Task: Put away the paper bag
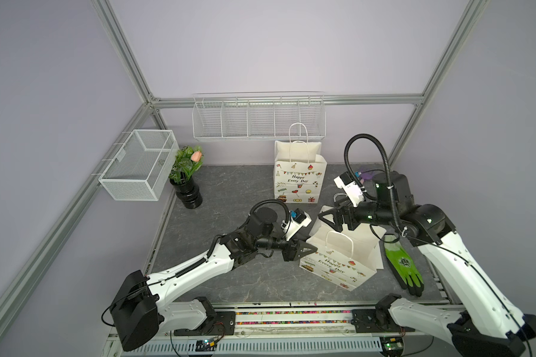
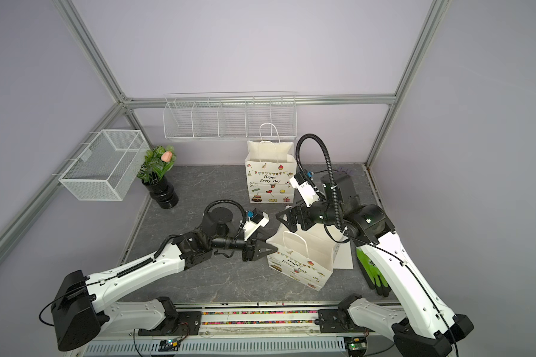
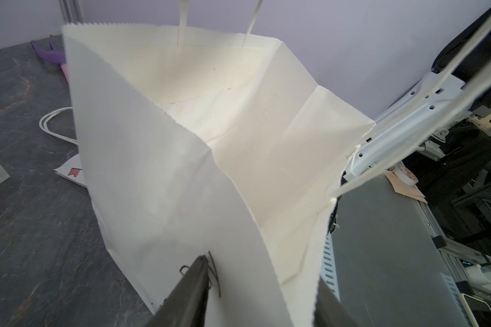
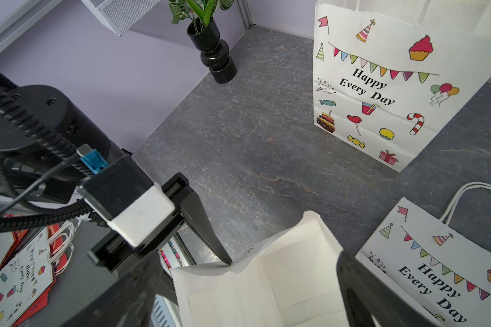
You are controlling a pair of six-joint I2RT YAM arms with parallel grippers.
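Note:
An opened white paper bag [image 1: 341,263] stands at the front right, its near edge between the fingers of my left gripper [image 1: 306,248], which are part open; whether they pinch it I cannot tell. My right gripper [image 1: 326,217] is open above the bag, holding nothing. A second printed bag [image 1: 299,178] stands upright at the back. A flat printed bag [image 4: 431,267] lies beside the opened one, partly hidden.
A white wire basket [image 1: 129,178] hangs on the left, a wire rack [image 1: 259,119] at the back. A flower vase [image 1: 188,196] stands back left; a green glove [image 1: 405,267] lies at the right. The middle-left counter is clear.

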